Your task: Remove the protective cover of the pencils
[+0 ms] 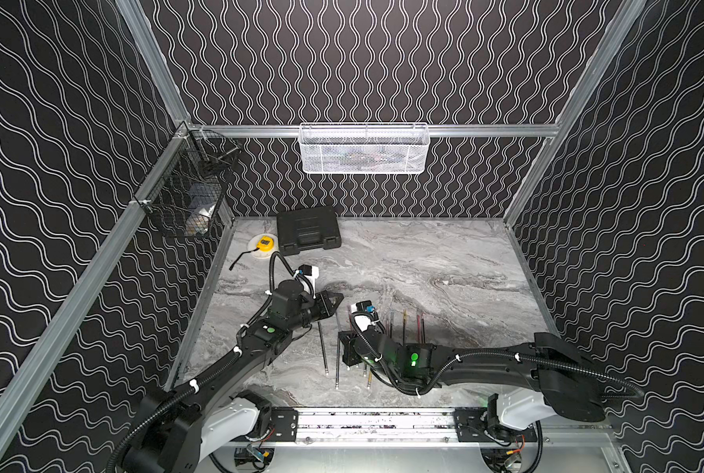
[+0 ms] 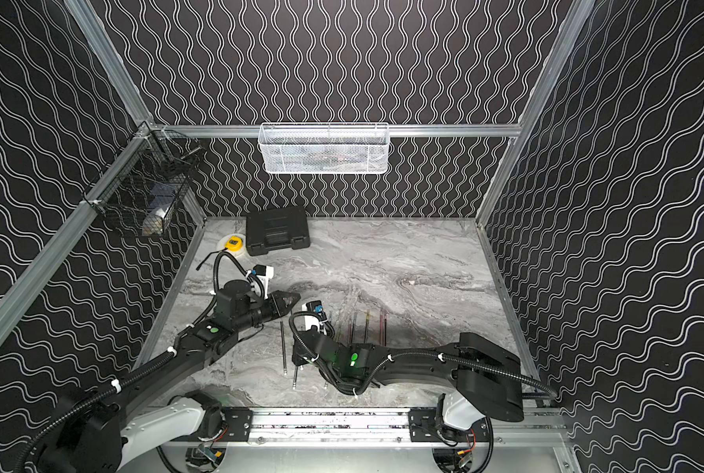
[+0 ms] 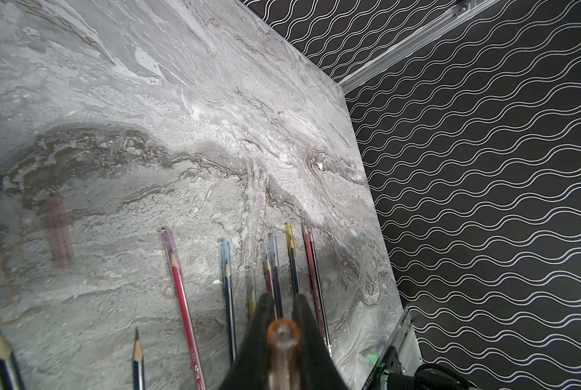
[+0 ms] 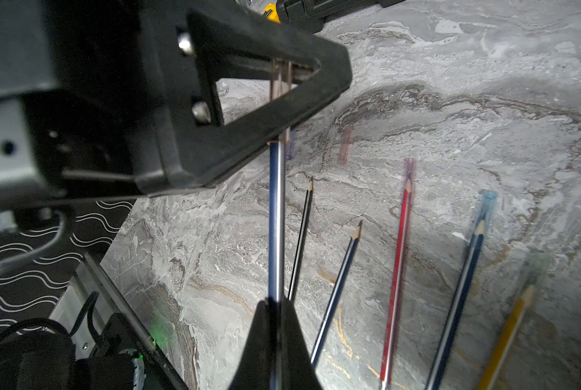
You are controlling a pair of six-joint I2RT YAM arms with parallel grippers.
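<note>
A blue-and-silver pencil (image 4: 276,221) runs between my two grippers. Its clear cap (image 4: 280,81) shows through the opening of the left finger (image 4: 303,107); my left gripper is shut on this cap end. The pencil's lower shaft passes between the fingertips of my right gripper, which is shut on it. Uncapped on the table lie a black pencil (image 4: 300,240) and a dark blue pencil (image 4: 337,292). Capped ones include a red pencil (image 4: 399,273), a blue pencil (image 4: 459,292) and a yellow pencil (image 4: 508,331).
A loose reddish cap (image 4: 345,144) and a purple cap (image 4: 291,144) lie on the marbled table. At the back left are a black case (image 1: 308,228) and a yellow tape measure (image 1: 265,243). The table's back right is clear.
</note>
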